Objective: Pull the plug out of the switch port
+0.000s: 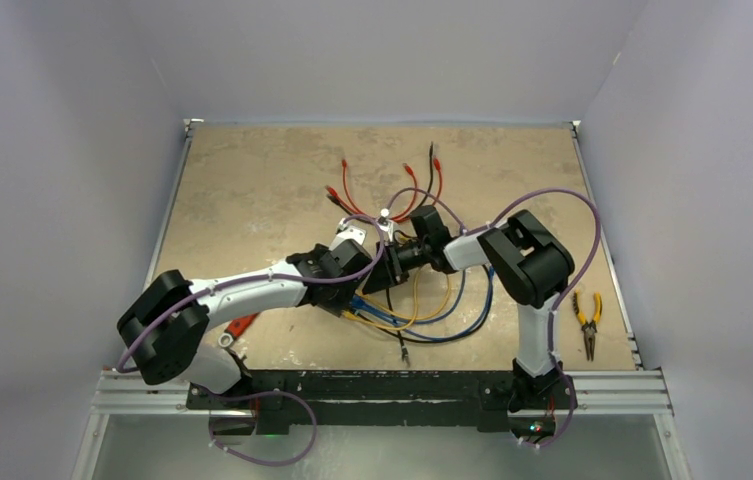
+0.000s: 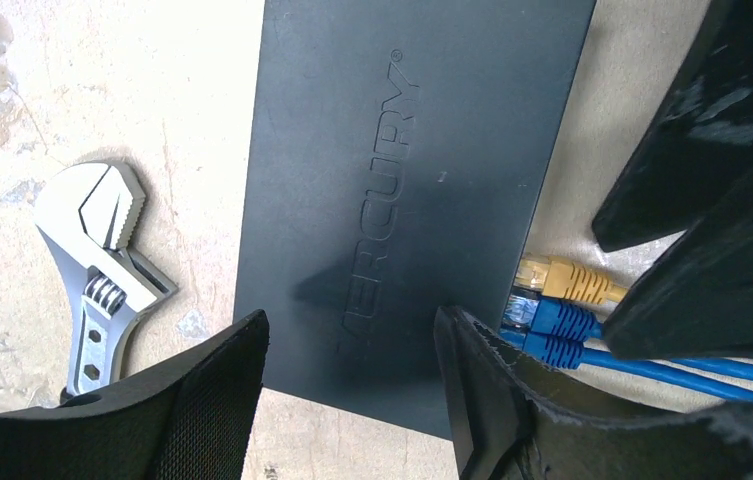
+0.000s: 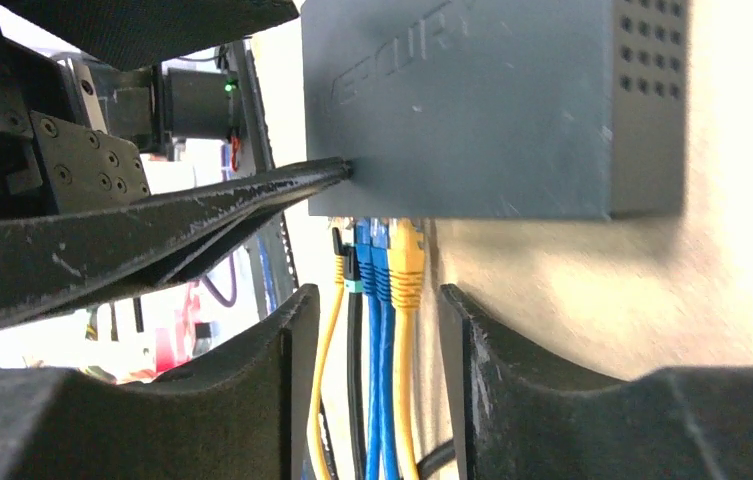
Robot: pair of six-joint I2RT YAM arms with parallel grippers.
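Observation:
The black switch lies flat, MERCURY lettering up, with yellow plug and blue plugs in its port side. My left gripper is over its lower part, fingers apart on either side of the lettering. In the right wrist view, one left fingertip appears to touch the switch's upper face. My right gripper stands open by the port side. Beyond its fingertips show the yellow plug, two blue plugs and a black cable; nothing is clasped.
An adjustable wrench lies left of the switch. Looped cables spread to the right under my right arm. Red leads lie behind the grippers. Yellow pliers are at far right. The board's back left is clear.

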